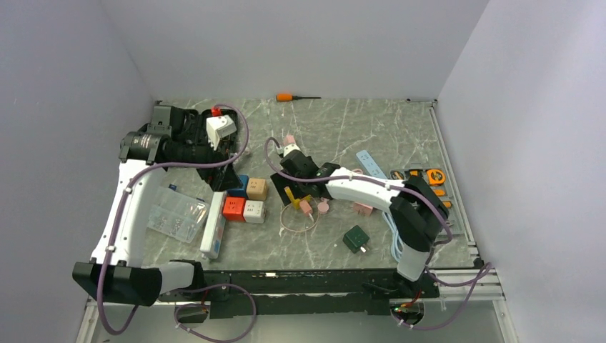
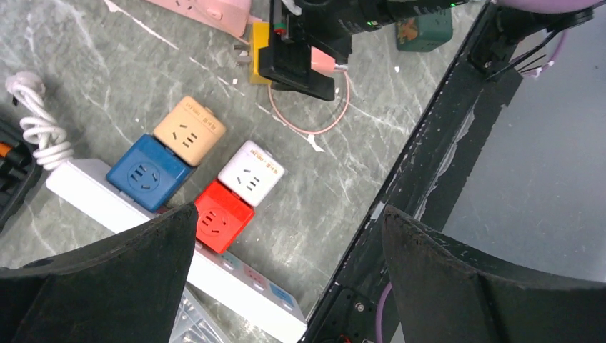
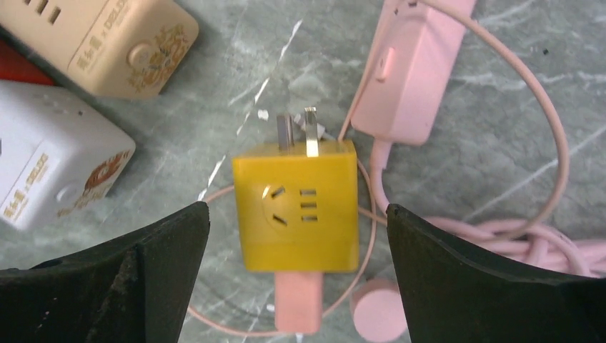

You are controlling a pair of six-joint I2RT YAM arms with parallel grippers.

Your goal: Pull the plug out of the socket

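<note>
A yellow socket cube [image 3: 296, 221] lies under my right gripper, its slotted face up and two metal prongs sticking out at one side. A pink plug [image 3: 299, 304] sits against its opposite side. The right fingers [image 3: 150, 264] stand wide apart, one on each side of the cube, with a gap to it. In the top view the right hand covers most of the cube, while the pink plug [image 1: 306, 208] shows. My left gripper is open and empty, off to the left above the blue socket [image 1: 239, 186] area.
Red [image 2: 221, 214], white [image 2: 250, 174] and tan [image 2: 189, 131] socket cubes stand beside a long white strip [image 1: 214, 225]. A pink power strip [image 3: 414, 71] and a round pink piece [image 3: 379, 311] lie close to the cube. A dark green adapter [image 1: 356, 239] sits front right.
</note>
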